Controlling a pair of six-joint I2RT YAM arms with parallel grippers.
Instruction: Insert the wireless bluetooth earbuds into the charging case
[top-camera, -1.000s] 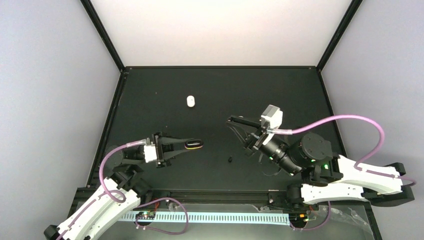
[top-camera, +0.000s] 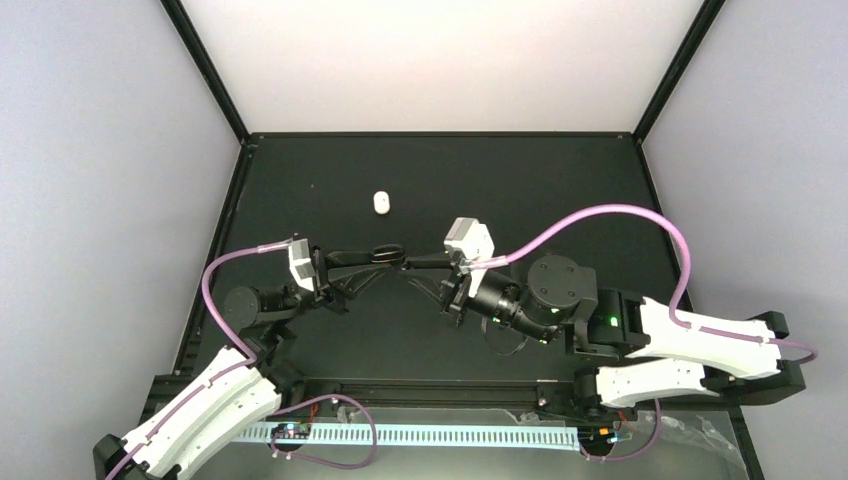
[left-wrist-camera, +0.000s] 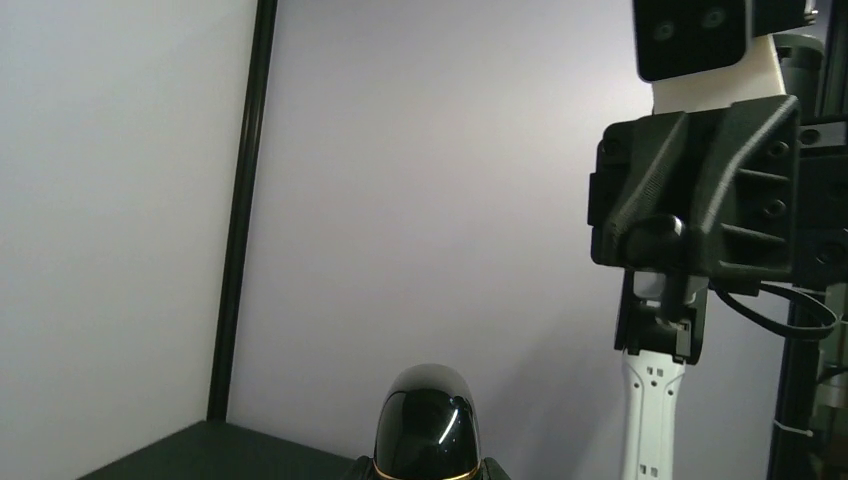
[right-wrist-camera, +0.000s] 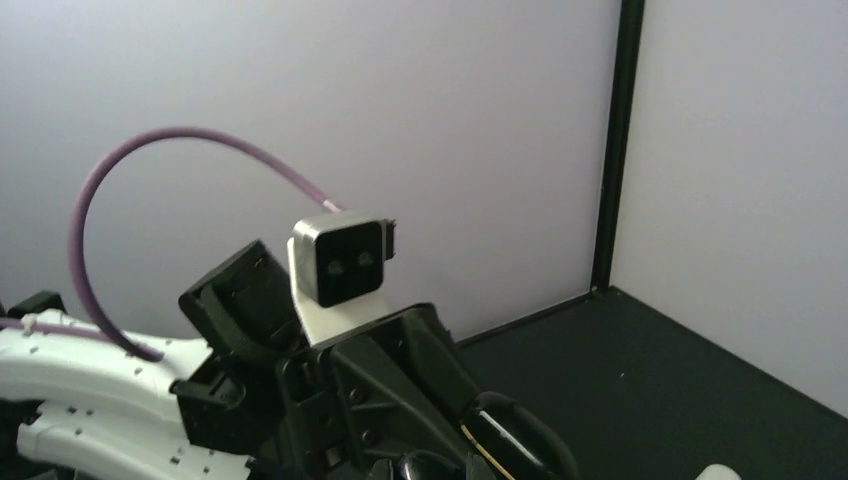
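Note:
The black glossy charging case (top-camera: 388, 253) with a gold line is held in my left gripper, which is shut on it. In the right wrist view the case (right-wrist-camera: 515, 440) lies just beyond my right gripper's tips. My right gripper is shut on a small shiny black piece that looks like an earbud (right-wrist-camera: 425, 464), mostly cut off by the frame's bottom edge. From above, the right tips come up against the case's right end; whether they touch cannot be told. The case's inside is not visible.
A small white oval piece (top-camera: 381, 202) lies on the dark table (top-camera: 560, 170) behind the grippers. The back of the table is otherwise clear. Both arms fill the middle, and side walls (top-camera: 745, 150) stand close by.
My right gripper has moved left to the case. The left gripper has shifted slightly up in the top view, and the case has moved with it. The small dark piece on the table is now covered.

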